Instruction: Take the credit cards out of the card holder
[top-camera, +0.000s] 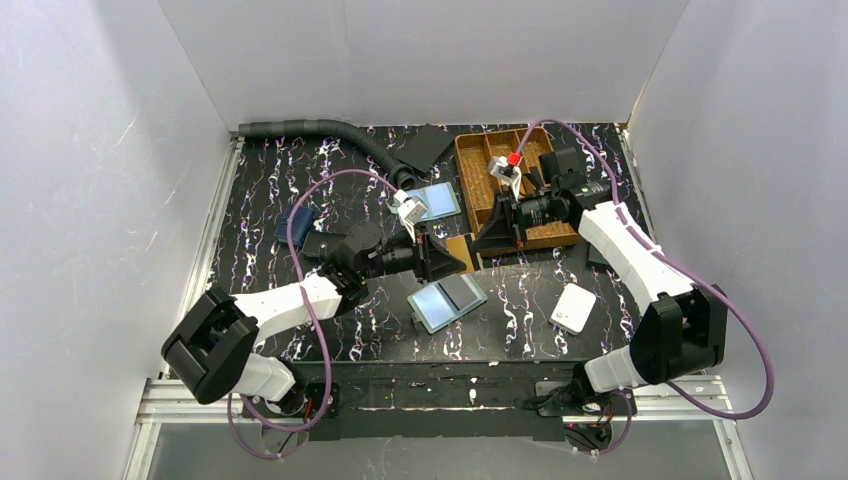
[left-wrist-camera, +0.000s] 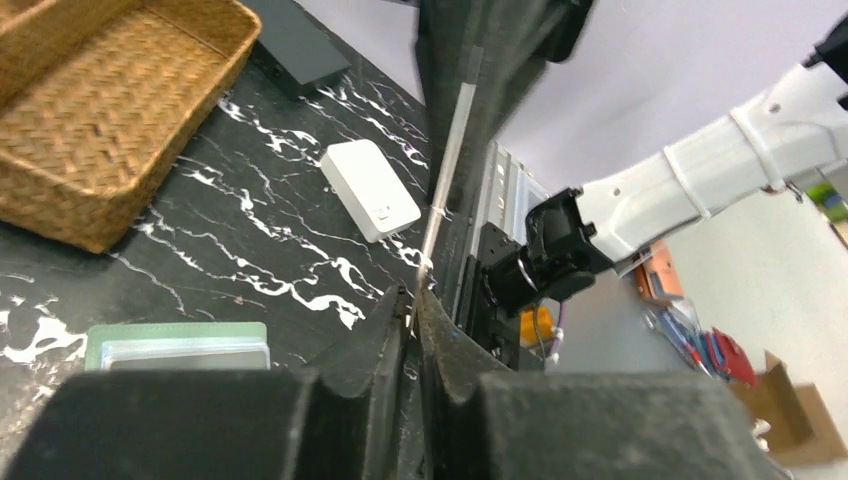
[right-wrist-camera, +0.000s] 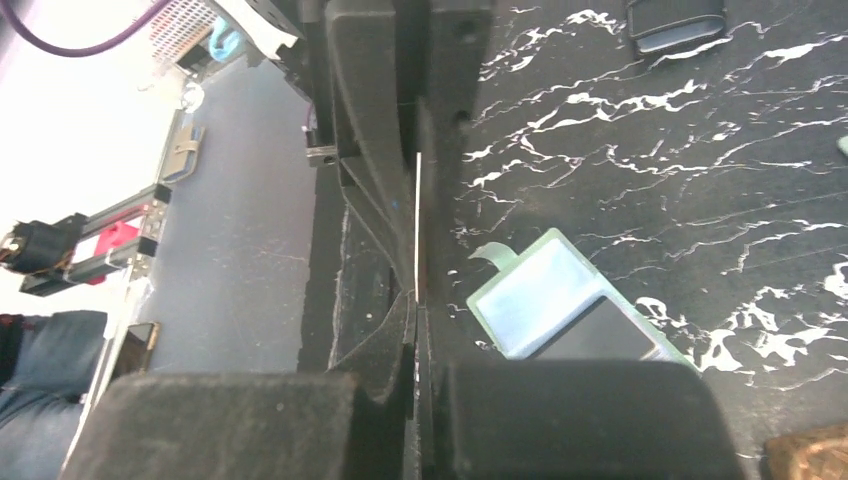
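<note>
A thin gold-and-dark card (top-camera: 462, 252) is held roughly flat by my right gripper (top-camera: 483, 240); edge-on it is a pale line (left-wrist-camera: 450, 150) in the left wrist view and in the right. My left gripper (top-camera: 440, 262) has its fingertips at the card's opposite edge, shut; whether they grip it is unclear. Below, the open light-green card holder (top-camera: 440, 305) lies on the table, with a pale blue pocket and a dark grey part. A second holder (top-camera: 426, 203) lies farther back.
A divided wicker tray (top-camera: 475, 170) stands at back right. A white box (top-camera: 573, 308) lies right front, a blue wallet (top-camera: 294, 225) left, a black hose (top-camera: 330, 130) along the back.
</note>
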